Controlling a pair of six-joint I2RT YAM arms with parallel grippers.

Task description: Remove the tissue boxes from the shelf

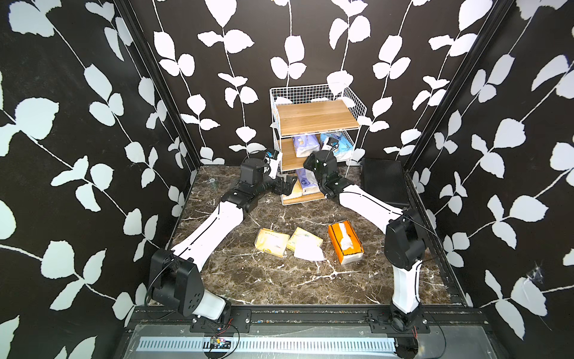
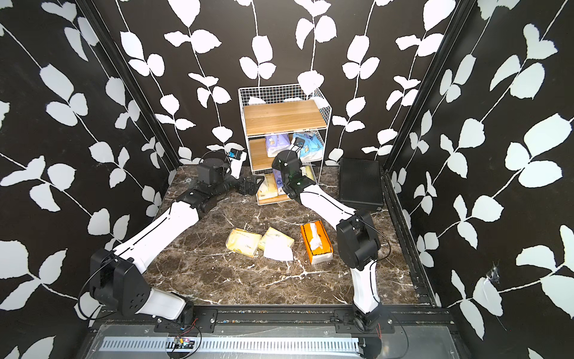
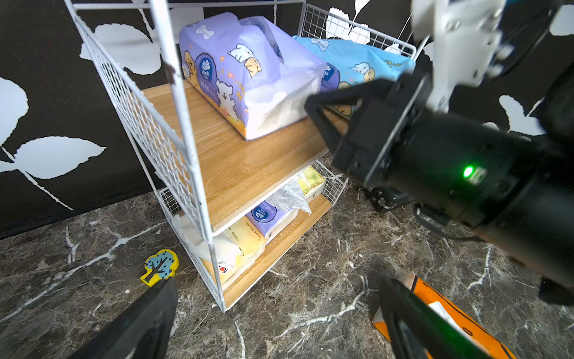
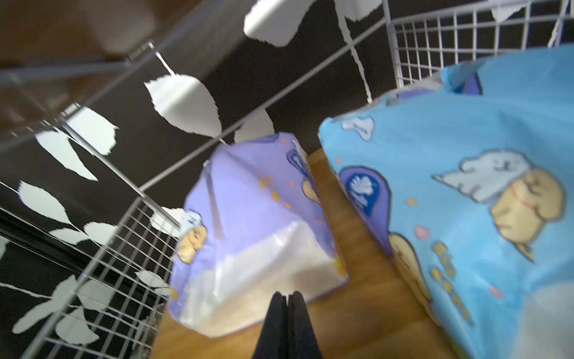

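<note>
On the shelf's middle board (image 3: 251,167) stand a purple tissue pack (image 4: 257,233) on the left and a blue tissue pack (image 4: 472,173) on the right, with a strip of bare wood between them. Just in front of the purple pack, my right gripper is shut with nothing between its fingers. The lower board carries a yellow pack (image 3: 242,242) and a purple pack (image 3: 272,215), with another yellow pack (image 3: 312,181) to the right. Left of the shelf front, my left gripper is open and empty.
Two yellow packs (image 1: 272,241) and an orange tissue box (image 1: 345,241) lie on the marble table. White wire sides (image 3: 149,128) bound the shelf. A black case (image 1: 384,182) stands at its right; the front table area is clear.
</note>
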